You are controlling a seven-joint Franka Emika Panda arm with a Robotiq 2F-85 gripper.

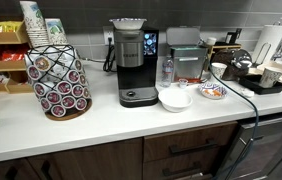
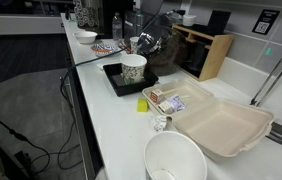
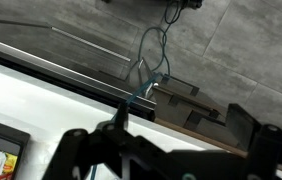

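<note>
My gripper shows in the wrist view, pointing down over the counter edge and the grey floor. Its dark fingers are wide apart, with nothing between them. Neither exterior view shows it clearly. On the counter stands a black coffee maker (image 1: 135,65), and a white bowl (image 1: 175,99) sits to its right. A round rack of coffee pods (image 1: 59,88) is on the left. Farther right lies a patterned plate (image 1: 212,90) with small items on it.
A blue-green cable (image 1: 237,91) hangs across the counter's front edge. The other exterior view shows a white container (image 2: 174,158), an open beige box (image 2: 221,125), a yellow block (image 2: 142,105) and a black tray (image 2: 121,83) under a white pot. Counter between rack and coffee maker is clear.
</note>
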